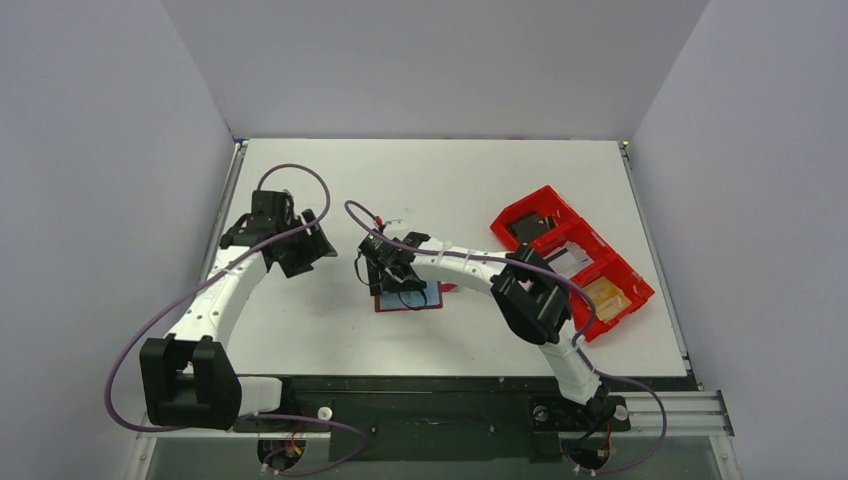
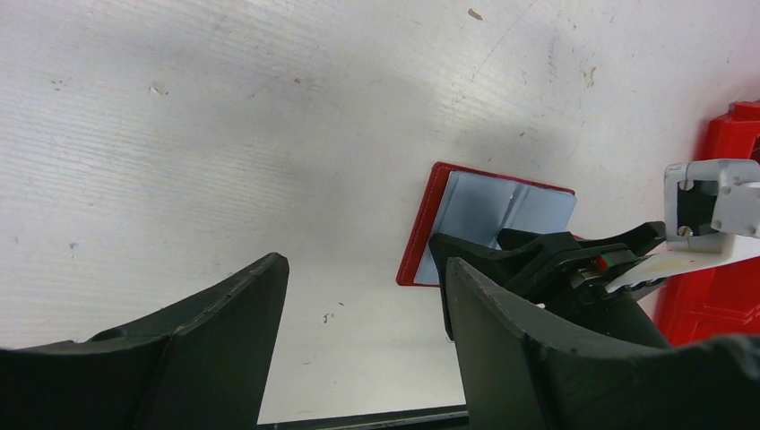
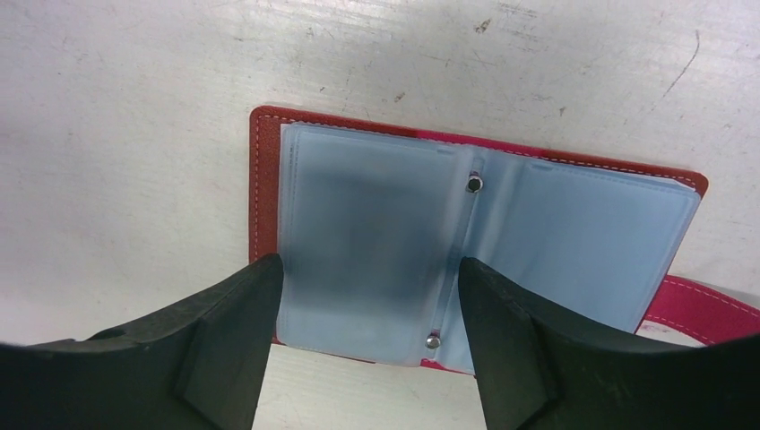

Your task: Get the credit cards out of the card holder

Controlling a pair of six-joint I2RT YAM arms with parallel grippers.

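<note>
The card holder (image 3: 582,233) lies open and flat on the table, with a red-brown stitched border and bluish translucent sleeves on both sides of a spine with two metal studs. A red strap (image 3: 708,309) extends from its right side. No separate card can be made out inside the sleeves. My right gripper is over the left half of the holder, its fingers apart with nothing held. In the top view it covers part of the holder. To the left of the holder, my left gripper (image 1: 322,245) stands open and empty above bare table.
At the right of the table sits a red tray (image 1: 518,207) with three compartments: a dark item (image 1: 532,227), whitish cards (image 1: 570,260) and yellowish ones (image 1: 606,298). The table behind and in front of the holder is clear.
</note>
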